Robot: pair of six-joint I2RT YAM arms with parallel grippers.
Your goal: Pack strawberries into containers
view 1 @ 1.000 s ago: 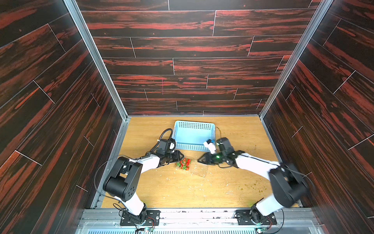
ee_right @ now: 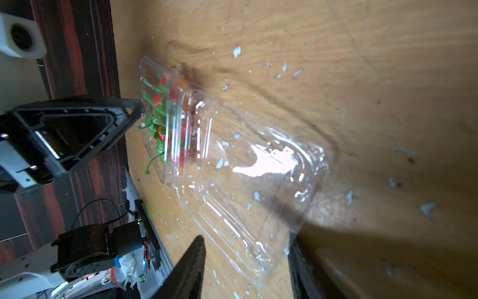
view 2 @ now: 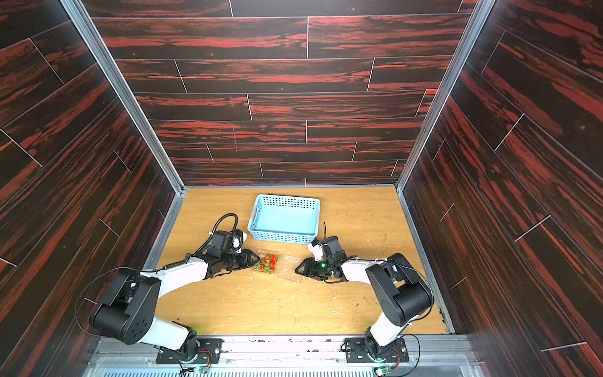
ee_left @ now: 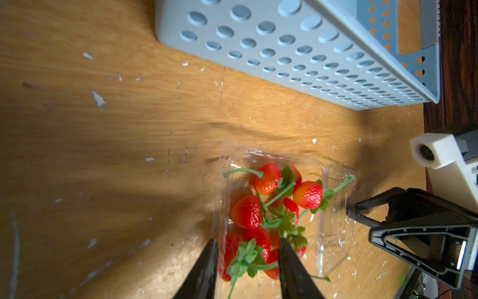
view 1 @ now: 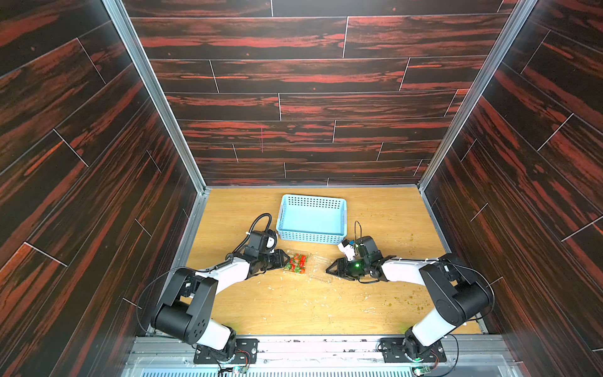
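Note:
A clear plastic container (ee_left: 323, 214) lies on the table with its lid (ee_right: 249, 164) folded out to the right. Several strawberries (ee_left: 249, 211) with green stems fill its left half. My left gripper stands open over the container's left side; a strawberry shows between its fingers. At the lid's outer end is my right gripper, fingers apart, with a corner of the lid seen between them. Whether the right fingertips (ee_right: 294, 249) touch the clear plastic, I cannot tell.
A light blue perforated basket (view 1: 311, 237) stands empty just behind the container. White flecks are scattered over the wooden table (view 1: 301, 314). Free table lies in front of the container and to both sides of the basket.
My right gripper has moved right and toward me, to the lid's outer end. My left gripper drew slightly left. The strawberries look much the same.

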